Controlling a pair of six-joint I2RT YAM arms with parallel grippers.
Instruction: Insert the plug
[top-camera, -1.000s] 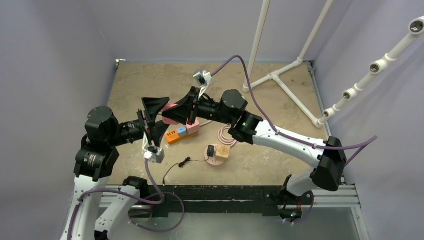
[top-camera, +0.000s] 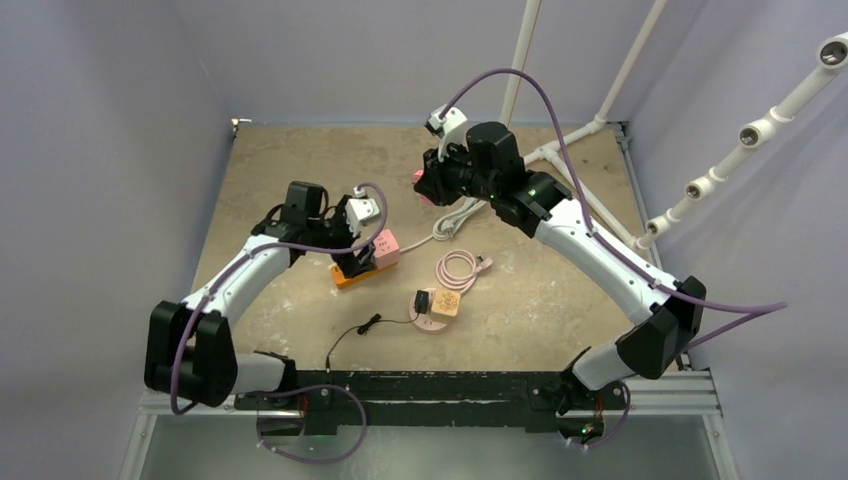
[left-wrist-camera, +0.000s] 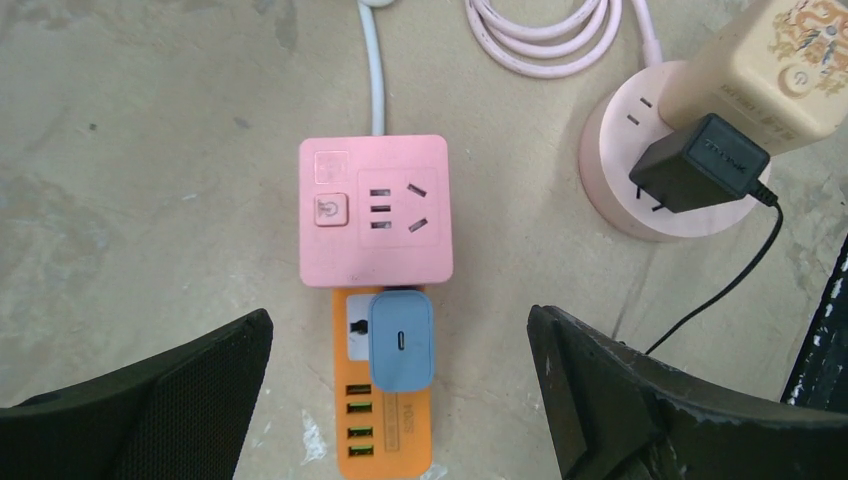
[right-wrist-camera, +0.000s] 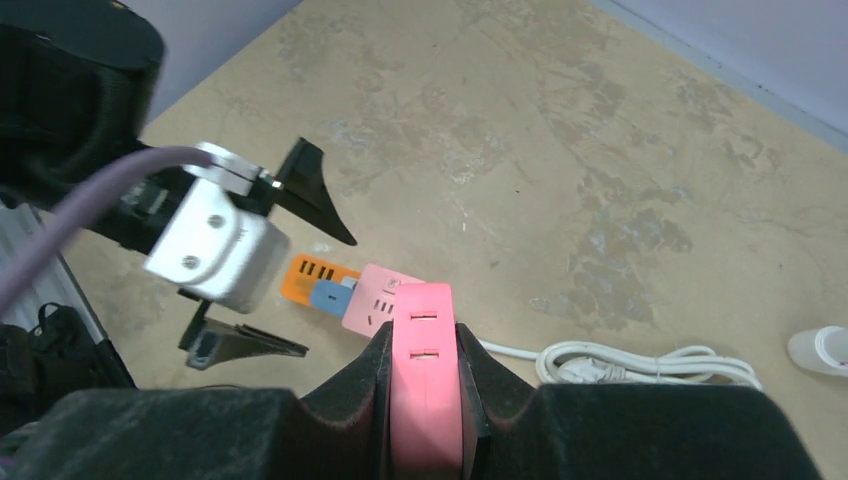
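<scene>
A pink plug (right-wrist-camera: 425, 380) is held in my right gripper, raised above the back-middle of the board in the top view. My left gripper is open over an orange power strip (left-wrist-camera: 385, 440) with a light-blue block (left-wrist-camera: 401, 355) on it, nothing between its fingers. A pink cube socket (left-wrist-camera: 375, 255) adjoins the orange strip, its slotted face up, with a white cable behind it.
A round pink socket (left-wrist-camera: 620, 170) bearing a black adapter (left-wrist-camera: 700, 165) and a beige cube (left-wrist-camera: 760, 70) stands front middle. A coiled pink cable (top-camera: 460, 265) and white cable (top-camera: 450, 225) lie behind it. The board's back left is clear.
Both arms have moved apart from where their grippers met. The right gripper has moved back and right with the pink plug; the left has turned and moved over the orange strip.
</scene>
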